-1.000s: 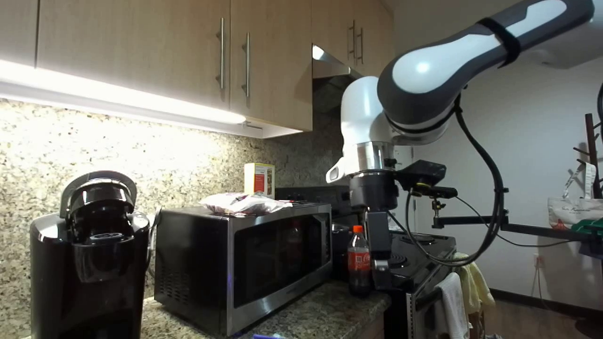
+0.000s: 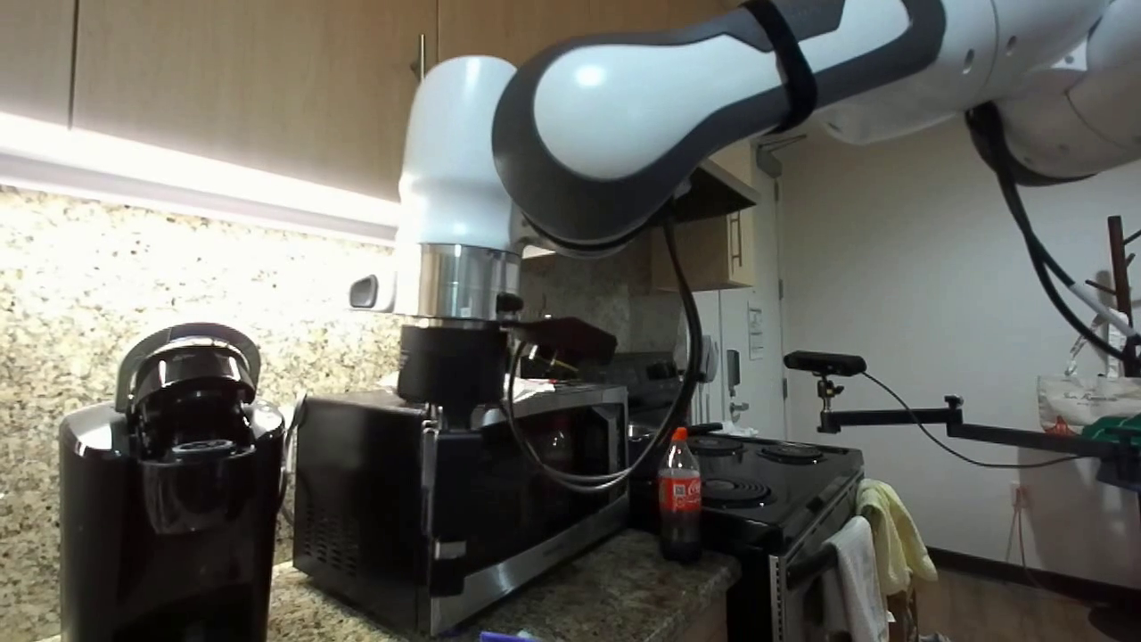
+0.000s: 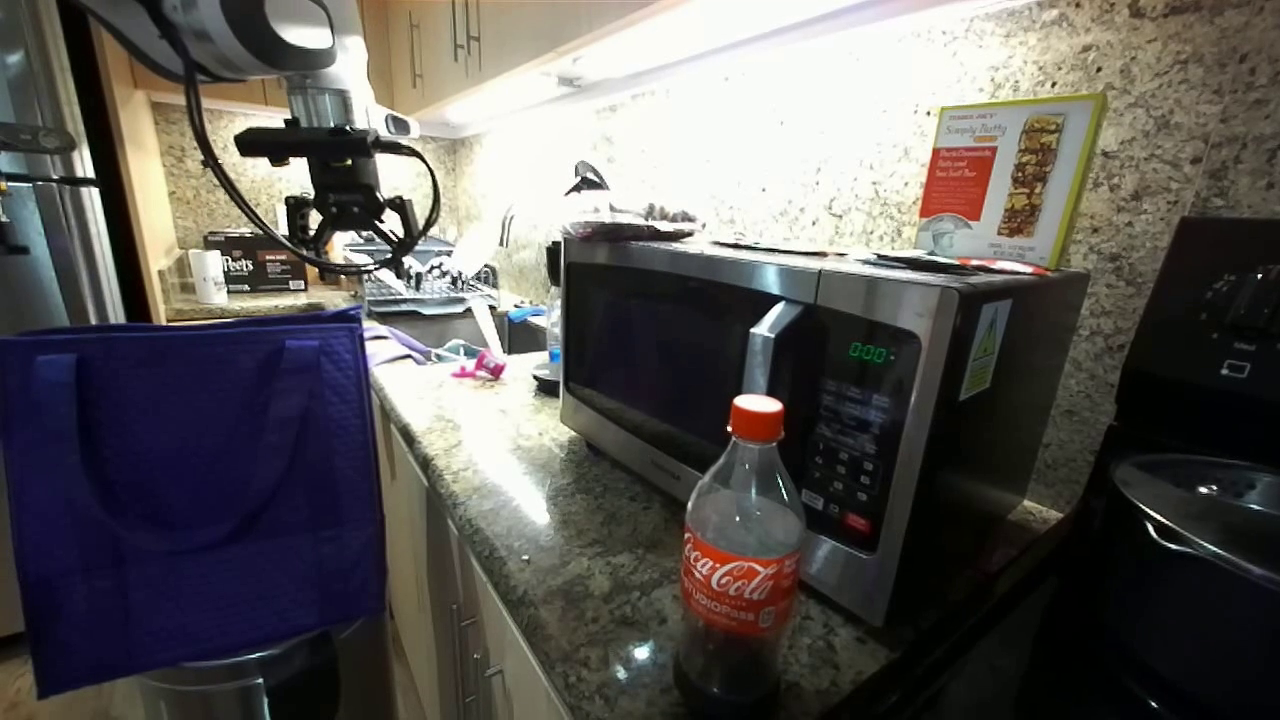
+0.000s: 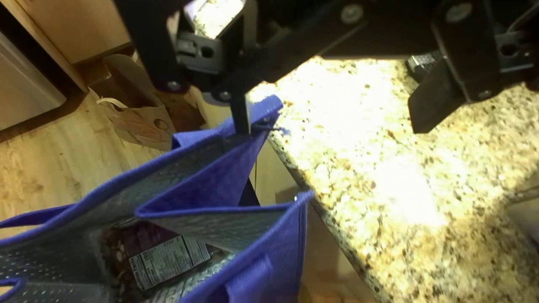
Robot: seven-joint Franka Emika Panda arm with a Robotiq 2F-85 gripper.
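Note:
My gripper is open over the granite counter, its two fingers wide apart with nothing between them. The left finger (image 4: pixel 240 113) overlaps a corner of the blue bag (image 4: pixel 227 176) in the wrist view; whether they touch I cannot tell. Inside the bag lies a dark package with a white label (image 4: pixel 166 260). From the second exterior view, the gripper (image 3: pixel 357 246) hangs above the level of the bag's top edge, and the bag (image 3: pixel 204 504) stands upright with its handles down its side. A Coca-Cola bottle (image 3: pixel 744 576) with a red cap stands upright on the counter.
Behind the bottle is the microwave (image 3: pixel 696 348), its door closed, with flat packets and a yellow-edged box (image 3: pixel 1014 180) on top. The coffee maker (image 2: pixel 171 503) stands left of it in the first exterior view. A stove (image 3: pixel 1200 576) with a pot adjoins the counter.
In the first exterior view the arm has swung left, from in front of the bottle and stove to in front of the microwave. Bottle, microwave and coffee maker have stayed put.

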